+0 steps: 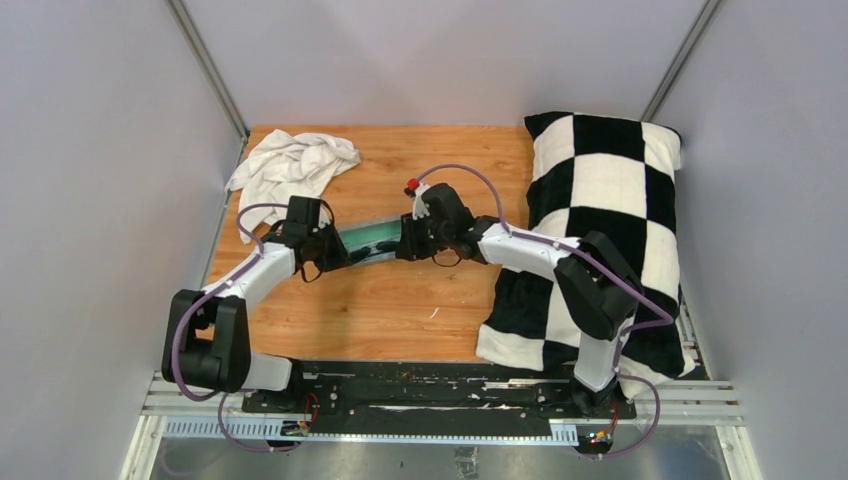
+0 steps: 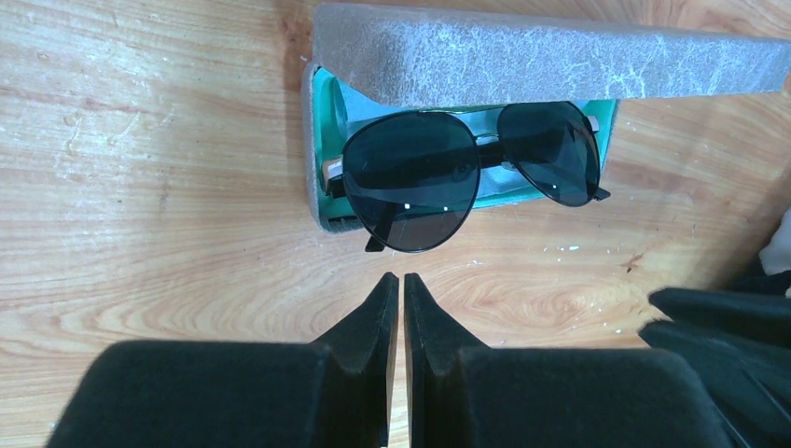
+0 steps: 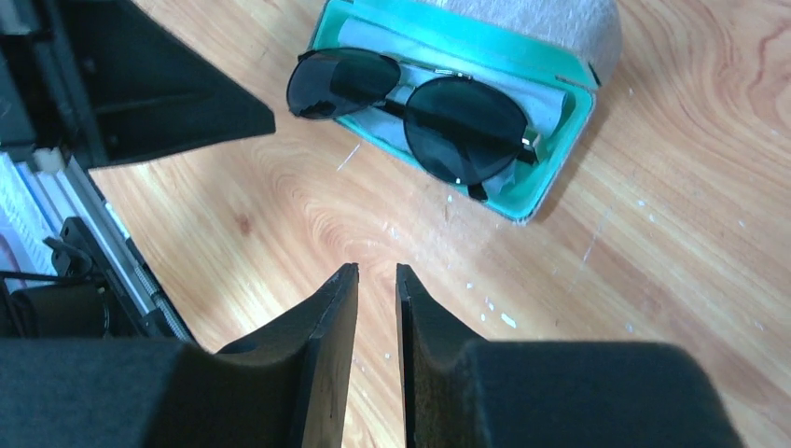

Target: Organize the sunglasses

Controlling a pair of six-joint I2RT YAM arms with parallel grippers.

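Observation:
The dark sunglasses (image 2: 410, 182) lie in a grey case (image 2: 560, 51) with a turquoise inside, its lid raised. Their temples are folded, and the lenses overhang the case's front rim. In the right wrist view the sunglasses (image 3: 466, 129) rest partly over a pale cloth in the case (image 3: 558, 168). My left gripper is shut just in front of the glasses, and nothing shows between its fingertips. A small gap separates the fingers of my right gripper, which is part open and empty, short of the case. From above, the grippers stand at opposite ends of the case (image 1: 370, 236).
At the back left lies a crumpled white cloth (image 1: 290, 165). A black-and-white checkered pillow (image 1: 610, 200) fills the right side, under the right arm. The wooden table (image 1: 400, 310) is bare in front of the case. The two grippers are close together.

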